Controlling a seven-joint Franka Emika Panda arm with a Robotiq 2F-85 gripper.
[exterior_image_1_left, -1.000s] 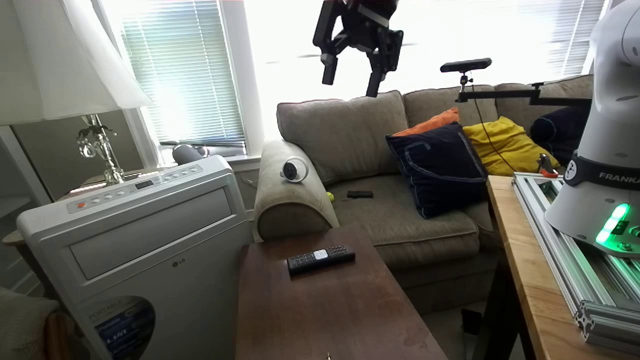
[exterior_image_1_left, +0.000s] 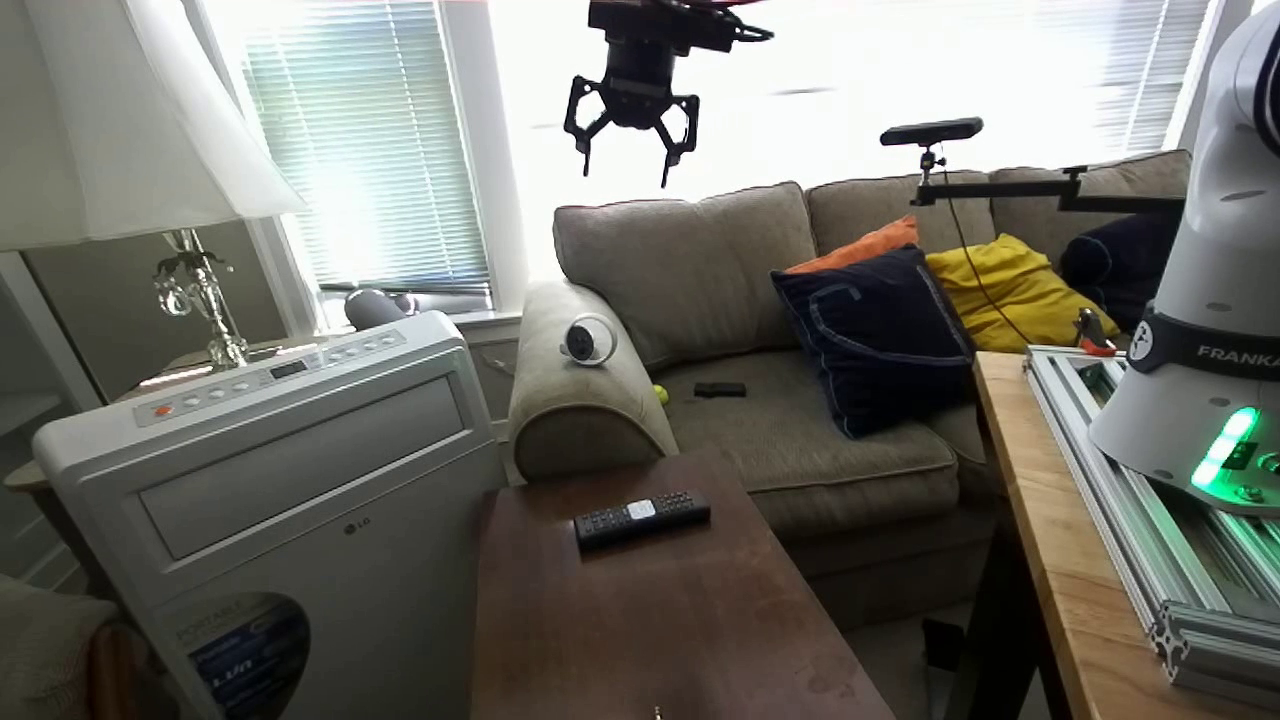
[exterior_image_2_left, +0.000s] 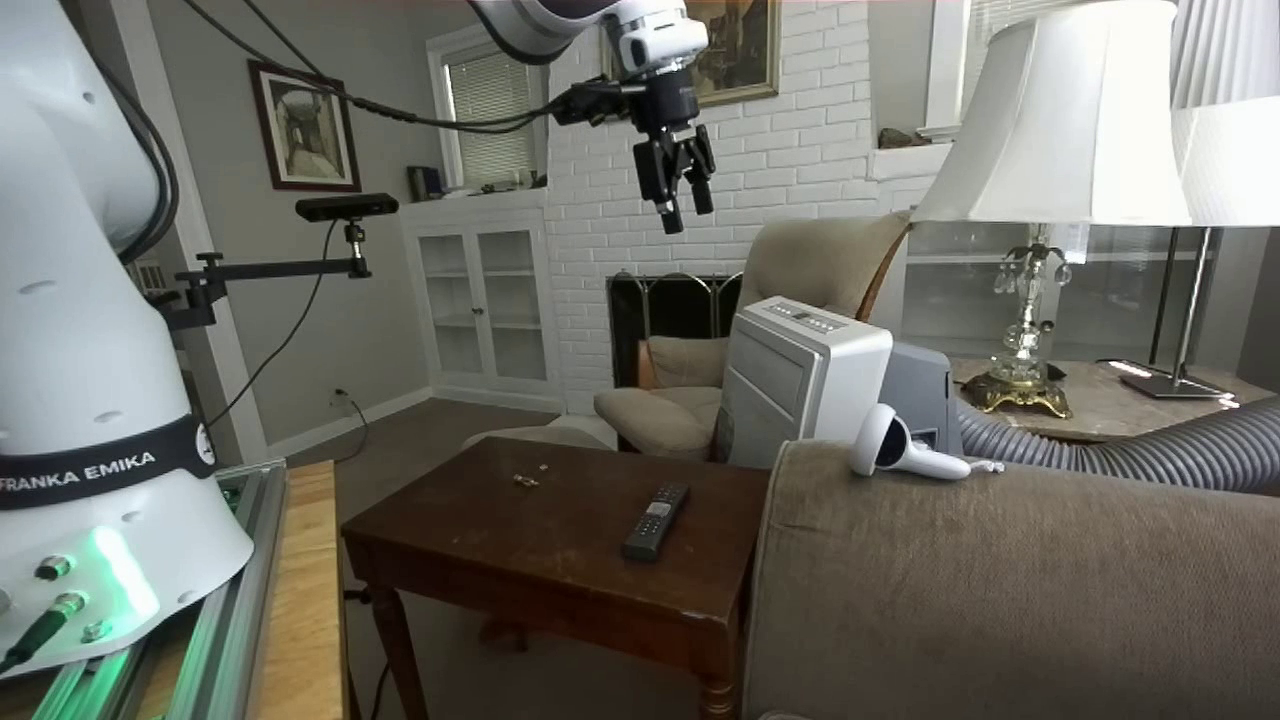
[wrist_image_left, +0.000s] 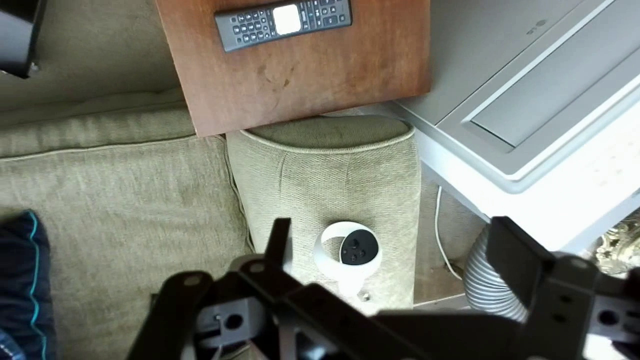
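Observation:
My gripper (exterior_image_1_left: 626, 174) hangs open in the air in front of the bright window, well above the couch, with nothing between its fingers. Below it in the wrist view, a white ring-shaped controller (wrist_image_left: 358, 247) with a black face rests on the couch arm (wrist_image_left: 327, 180), framed between the two fingers. In exterior view 2 the same controller (exterior_image_2_left: 914, 454) lies on top of the arm, clear of my gripper (exterior_image_2_left: 686, 216). A long black remote (exterior_image_1_left: 642, 518) lies on the brown wooden table (exterior_image_1_left: 624, 624). On the seat cushion sits a smaller dark remote (exterior_image_1_left: 720, 389).
A white portable air conditioner (exterior_image_1_left: 276, 504) stands close beside the table and couch arm. The tall lamp (exterior_image_2_left: 1056, 132) rises behind it. Navy (exterior_image_1_left: 882, 330) and yellow pillows (exterior_image_1_left: 1020, 288) fill the couch's right. A camera on a boom (exterior_image_1_left: 932, 132) reaches out over the couch.
In exterior view 1 my gripper has shifted left and appears smaller and turned, with its fingers still apart. The controller, remotes and furniture have stayed in place.

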